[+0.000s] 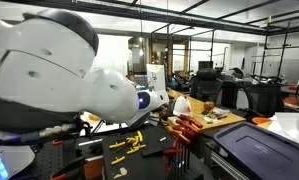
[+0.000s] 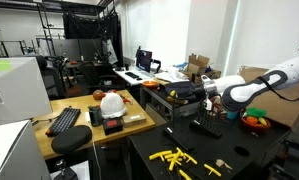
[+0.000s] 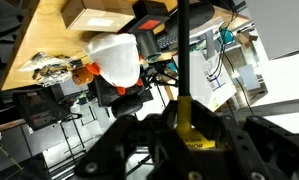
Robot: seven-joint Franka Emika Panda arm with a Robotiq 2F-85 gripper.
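Observation:
In the wrist view, my gripper is shut on a long dark tool with a yellow handle, which shows between the dark fingers. The arm (image 1: 49,85) spans the left of exterior view 1, its far end above the back of the black table. Several yellow pieces (image 1: 137,140) lie spread on that table. They appear again as yellow pieces (image 2: 175,157) near the front in exterior view 2. The exact grip on the held piece is too small to make out in the exterior views.
Red-orange objects (image 1: 185,127) stand to the right of the yellow pieces. A dark navy-blue lidded bin (image 1: 254,150) lies farther right. A wooden table (image 2: 74,137) carries a white helmet (image 2: 113,105) and boxes. Bare black tabletop (image 2: 229,157) surrounds the loose pieces.

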